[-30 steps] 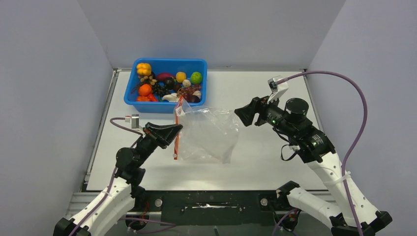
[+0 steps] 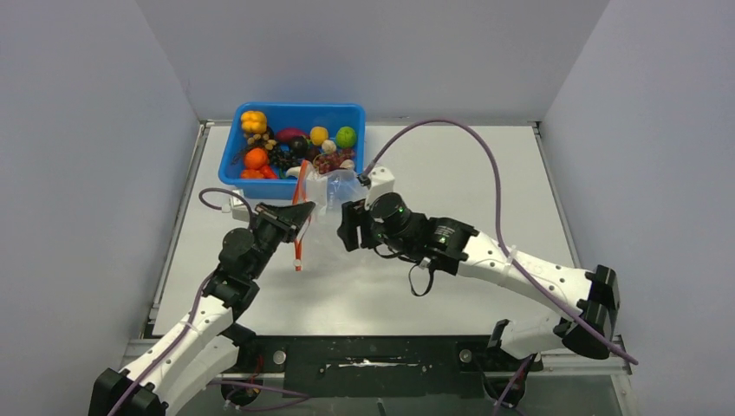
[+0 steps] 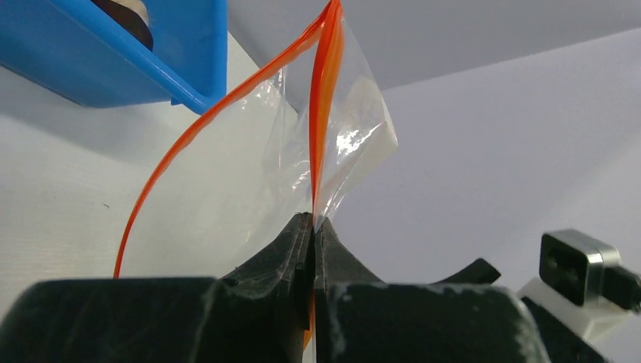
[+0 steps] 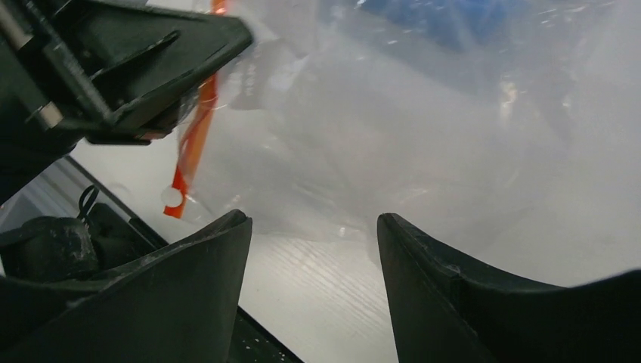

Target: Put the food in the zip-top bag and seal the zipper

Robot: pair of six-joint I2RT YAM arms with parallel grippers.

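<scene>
A clear zip top bag [image 2: 334, 212] with an orange zipper strip [image 3: 323, 98] hangs above the table, left of its middle. My left gripper is shut on the bag at its zipper edge; the strip runs down between the fingertips. The bag's far corner stands up, and a second stretch of strip bows off to the left. My right gripper [image 2: 348, 227] is beside the bag on its right, fingers [image 4: 219, 257] apart with a gap between them. Clear film [image 4: 340, 174] fills the right wrist view beyond those fingertips; no film shows pinched there.
A blue bin [image 2: 299, 108] of mixed play fruit and vegetables, including a green one [image 2: 346, 137] and an orange one [image 2: 256, 159], stands at the back left. The bag's upper end overlaps its front edge from above. The table's right side [image 2: 485, 165] is clear.
My right gripper has swung far left, from clear of the bag to close beside it. The left gripper has shifted slightly up and left with the bag, which now looks narrower from above.
</scene>
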